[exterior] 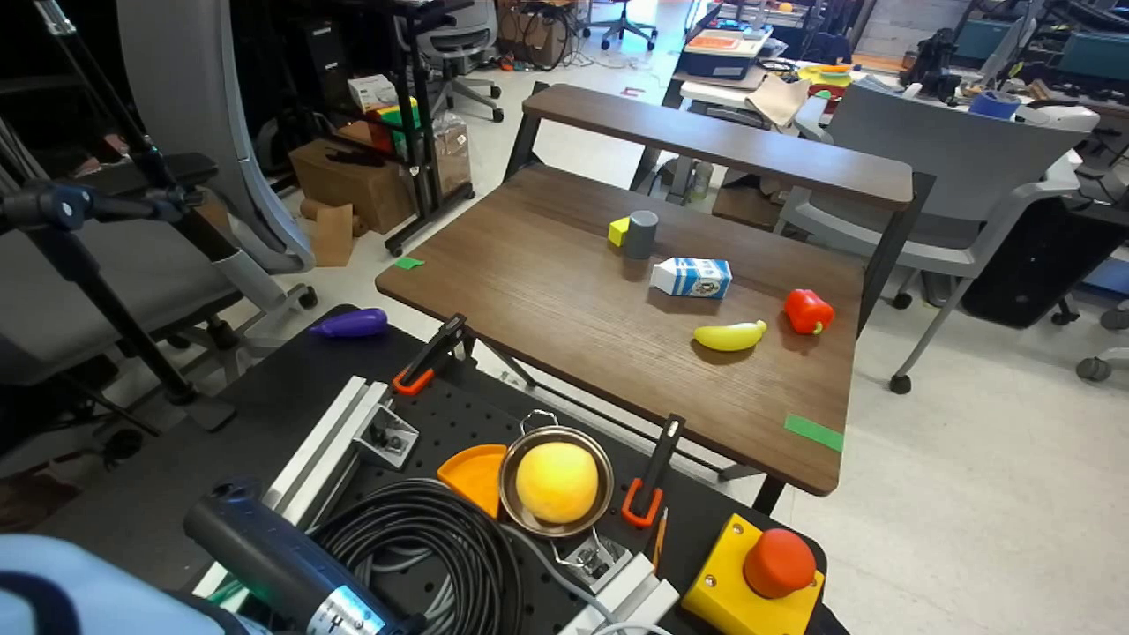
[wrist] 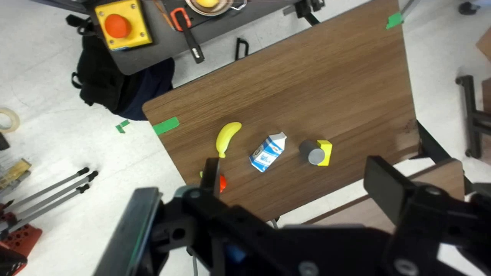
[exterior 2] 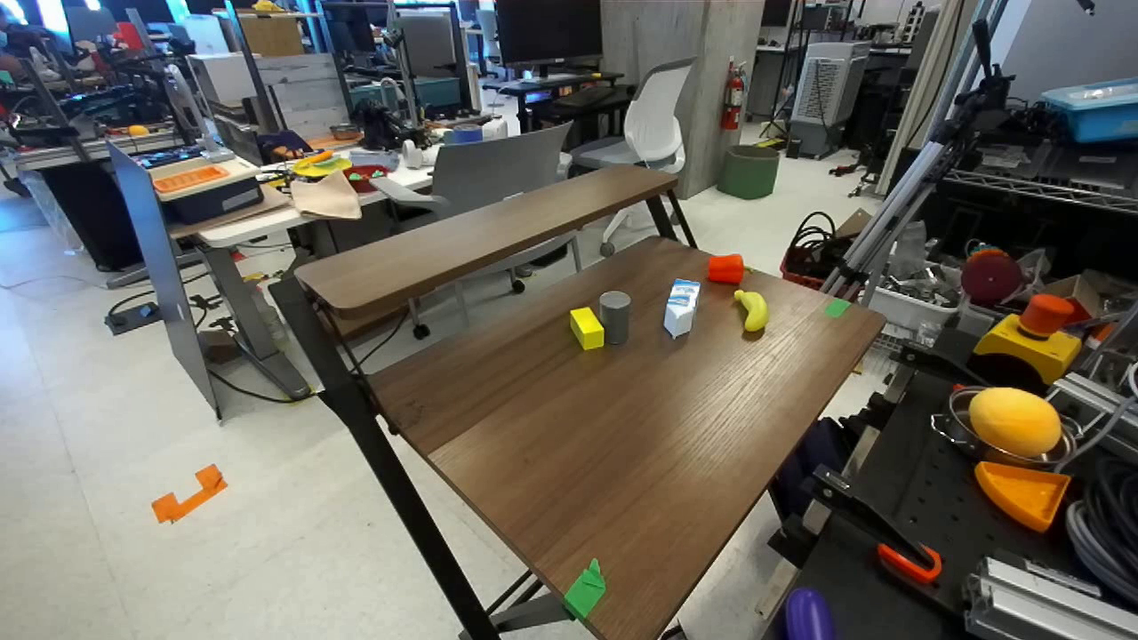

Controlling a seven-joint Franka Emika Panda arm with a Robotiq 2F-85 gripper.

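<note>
My gripper is open, its two dark fingers wide apart with nothing held between them, high over the table in the wrist view. Below lie a yellow banana (wrist: 226, 138), a blue and white milk carton (wrist: 267, 152) on its side, and an upright grey cylinder (wrist: 312, 152) beside a yellow block (wrist: 325, 152). A red pepper (wrist: 223, 183) is partly hidden behind the left finger; it shows whole near the table's right side in exterior view 1 (exterior: 809, 312). Neither exterior view has the gripper in it.
The brown table (exterior: 550, 270) has a raised shelf (exterior: 720, 138) along its far edge; its left half is bare. On the black bench in front stand a metal pan (exterior: 606, 497) with a yellow ball (exterior: 557, 481), an orange tray (exterior: 473, 476), clamps and a red-topped button box (exterior: 730, 587).
</note>
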